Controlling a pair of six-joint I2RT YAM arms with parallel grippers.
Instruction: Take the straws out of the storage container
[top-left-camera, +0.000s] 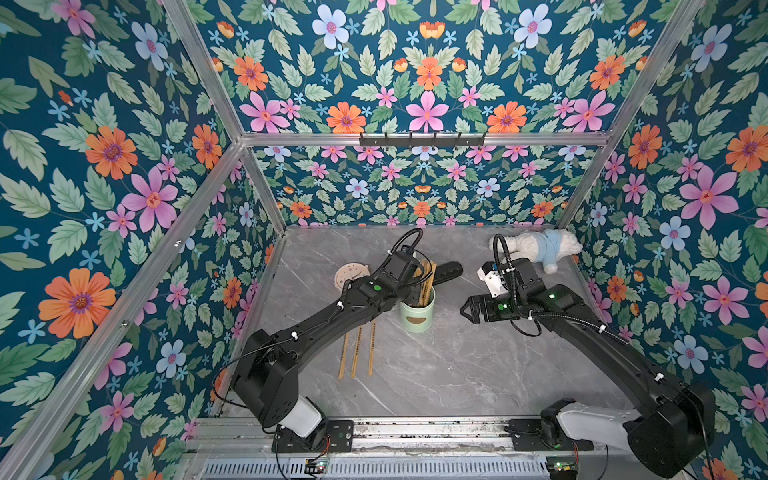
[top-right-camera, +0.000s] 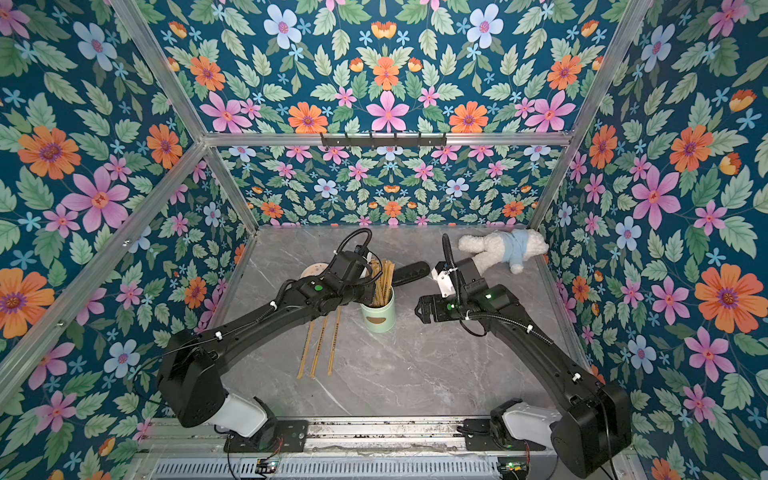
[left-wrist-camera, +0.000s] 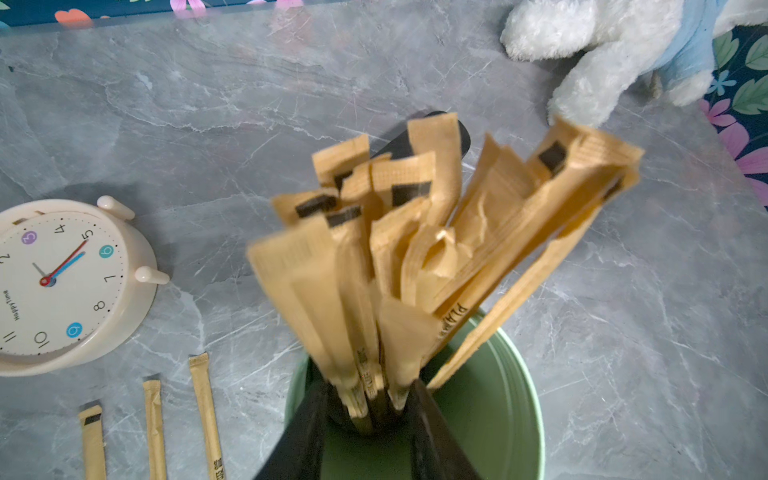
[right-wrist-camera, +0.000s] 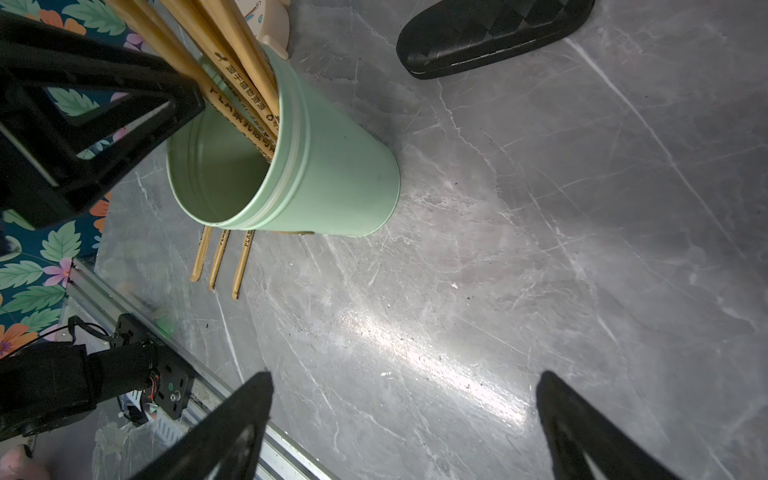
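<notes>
A green container (top-left-camera: 417, 321) stands mid-table, full of paper-wrapped straws (left-wrist-camera: 420, 184) leaning out of its top. My left gripper is at its mouth, fingers open around the lower part of some straws; whether it touches them I cannot tell. My right gripper hangs right of the container, open and empty, above bare table. Three loose straws (top-left-camera: 356, 356) lie side by side on the table, front-left of the container.
A round clock (left-wrist-camera: 56, 296) lies back-left of the container, a black case (right-wrist-camera: 492, 36) behind it. A white plush toy (top-right-camera: 512, 248) in blue lies at the back right. The front-right table is clear.
</notes>
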